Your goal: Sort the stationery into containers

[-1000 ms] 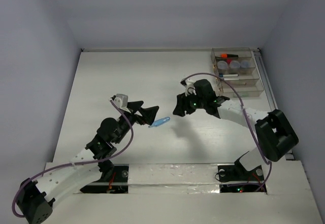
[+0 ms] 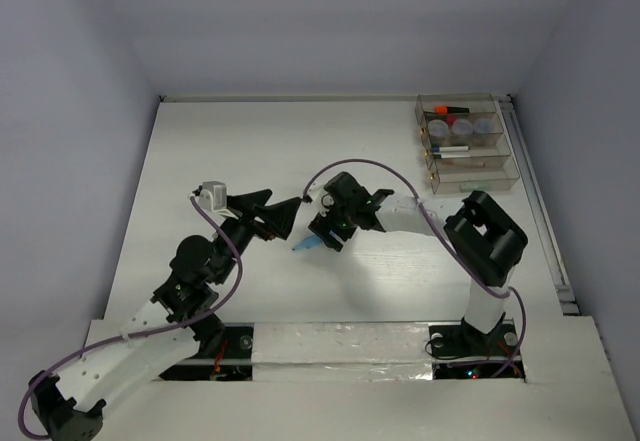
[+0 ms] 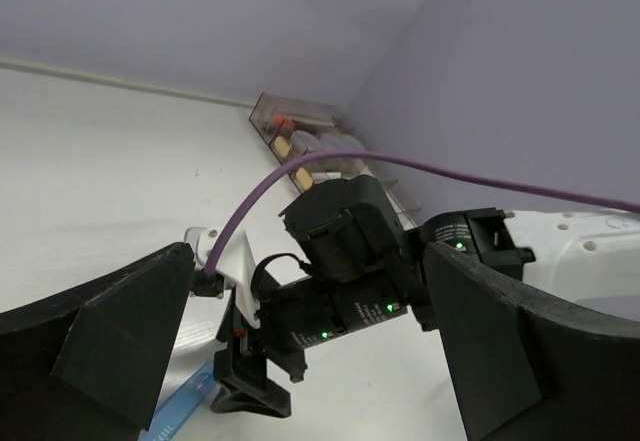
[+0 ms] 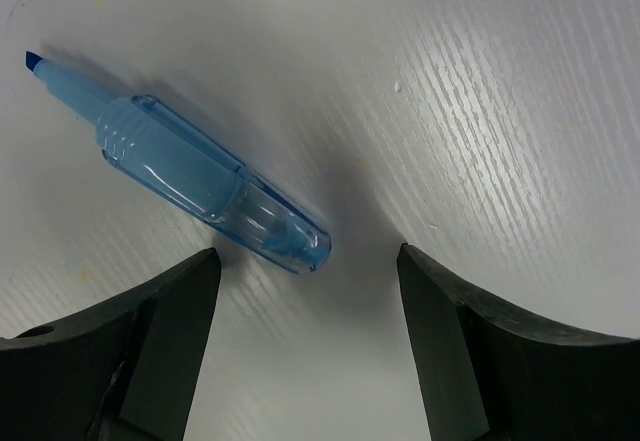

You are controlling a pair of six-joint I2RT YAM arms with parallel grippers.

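A translucent blue highlighter with a dark chisel tip [image 4: 170, 161] lies diagonally on the white table, its rear end just ahead of my open right gripper, low over it. From above, the right gripper [image 2: 330, 231] partly covers the pen [image 2: 305, 243]. My left gripper [image 2: 272, 216] hangs open to the left of it; its wrist view shows the right arm and part of the highlighter [image 3: 178, 409] between its wide fingers. A clear multi-tier organizer [image 2: 467, 174] at the back right holds markers and round lidded items.
The table [image 2: 220, 131] is otherwise clear at the back and left. Walls enclose it on the sides and back. Purple cables arc over both arms.
My right gripper has moved left and down onto the highlighter's place. The left gripper has shifted slightly left and up in the top view. The highlighter lies where it was.
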